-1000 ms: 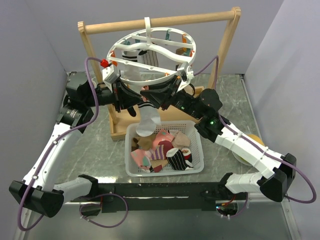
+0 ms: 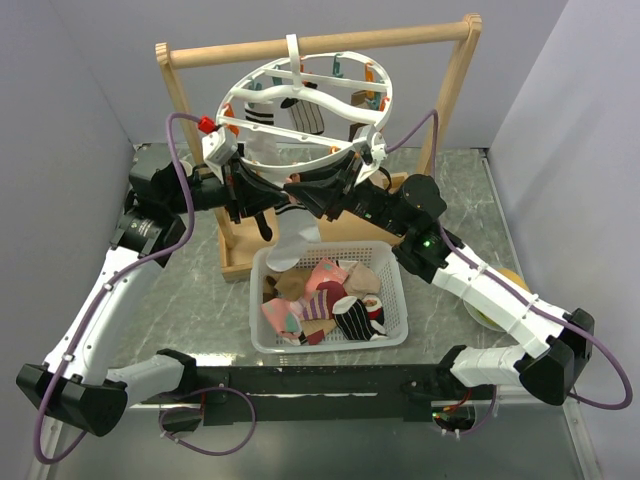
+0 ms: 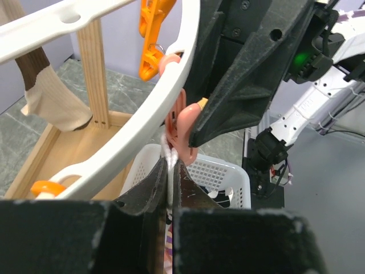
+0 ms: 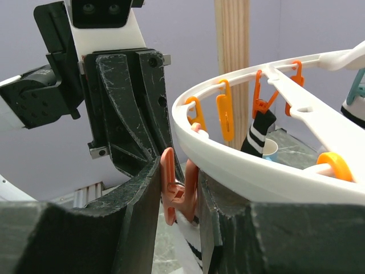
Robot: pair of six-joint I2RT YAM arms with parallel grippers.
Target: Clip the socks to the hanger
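At the front of the white round hanger (image 2: 300, 90), both grippers meet around a pink clip (image 3: 187, 128). My left gripper is shut on a white, black-striped sock (image 2: 295, 240) that hangs just below that clip. My right gripper is shut on the pink clip at the hanger's rim; in the left wrist view its fingers flank the clip. The right wrist view shows the sock behind the clip's lower end. Other socks (image 4: 256, 134) hang from orange and teal clips around the ring.
A white basket (image 2: 390, 290) of mixed socks stands below the hanger. The wooden frame (image 2: 320, 42) surrounds the hanger from behind. A yellowish bowl (image 2: 500, 290) sits at the right, partly behind the right arm. Grey table shows at both sides.
Both arms are almost still, with my right gripper shifted very slightly to the right. The hanging sock sways slightly below the grippers.
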